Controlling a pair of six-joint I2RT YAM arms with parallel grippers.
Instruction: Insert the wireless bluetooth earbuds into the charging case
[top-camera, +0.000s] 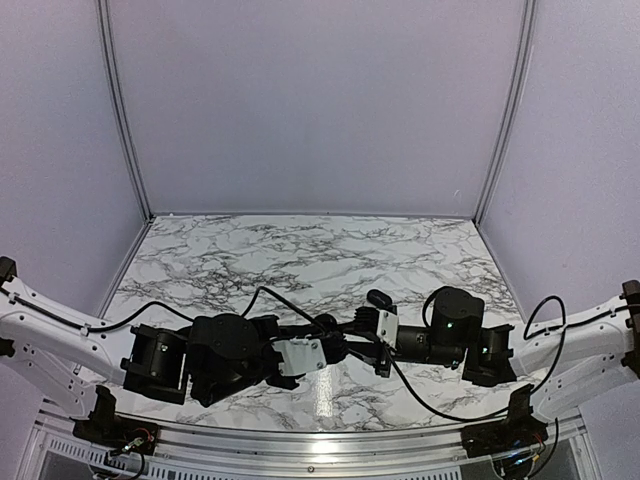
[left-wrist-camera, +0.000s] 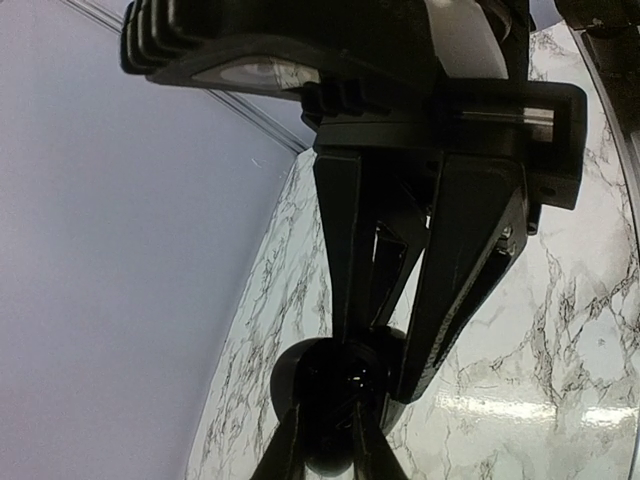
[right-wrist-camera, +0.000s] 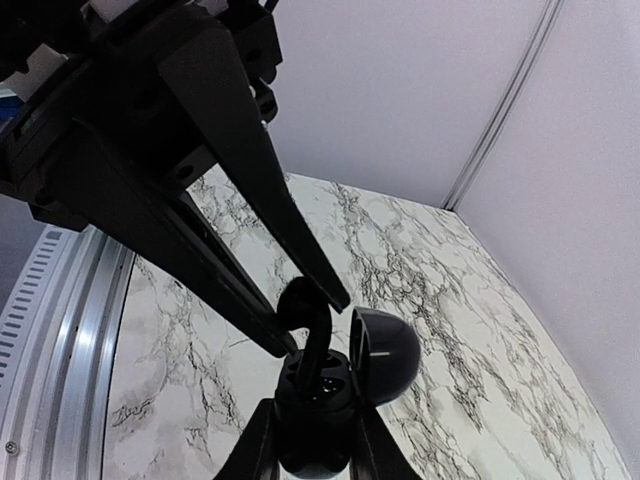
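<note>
In the right wrist view, my right gripper is shut around a dark round charging case (right-wrist-camera: 315, 402). The lid (right-wrist-camera: 388, 358) stands open on the case's right side. From the upper left my left gripper reaches over it, shut on a black earbud (right-wrist-camera: 304, 303). The earbud's stem runs down to the case's top; how deep it sits cannot be told. In the left wrist view, the earbud (left-wrist-camera: 328, 462) shows dark between my left fingertips, with the case (left-wrist-camera: 300, 368) just beyond. From above, the arms hide both objects.
Both grippers meet in the air over the white marbled table (top-camera: 320, 250), whose back half is bare. Black cables (top-camera: 440, 408) hang along the arms. Grey walls (top-camera: 320, 110) enclose the back and sides, and a metal rail (top-camera: 310, 440) runs along the front.
</note>
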